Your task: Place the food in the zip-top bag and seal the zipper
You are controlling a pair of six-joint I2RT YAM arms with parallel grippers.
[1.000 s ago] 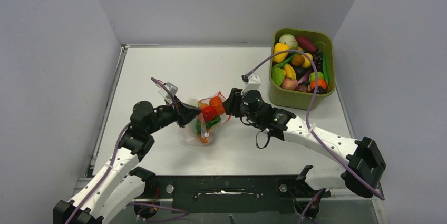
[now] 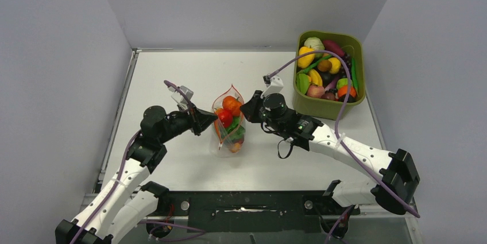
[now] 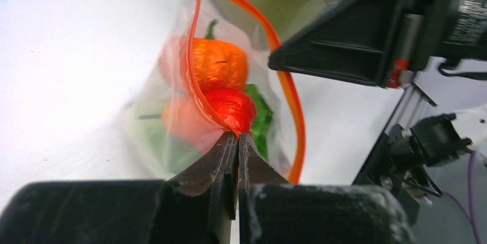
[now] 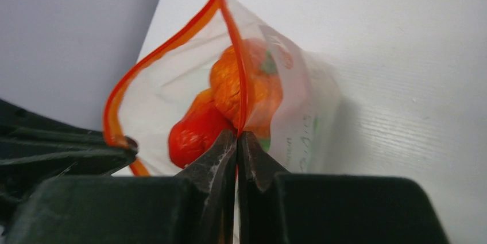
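Observation:
The clear zip top bag with an orange-red zipper rim stands on the white table, its mouth gaping. Inside sit an orange pepper, a red tomato-like piece and green leafy food. My left gripper is shut on one side of the rim. On the opposite side, my right gripper is shut on the zipper rim too. In the top view the left gripper and right gripper flank the bag, their fingertips small there.
A green bin full of toy fruit and vegetables stands at the back right, behind the right arm. Bare table lies behind the bag and to its left.
My right gripper has moved slightly left. The bag has turned more upright and its mouth has changed shape. The left arm has barely moved.

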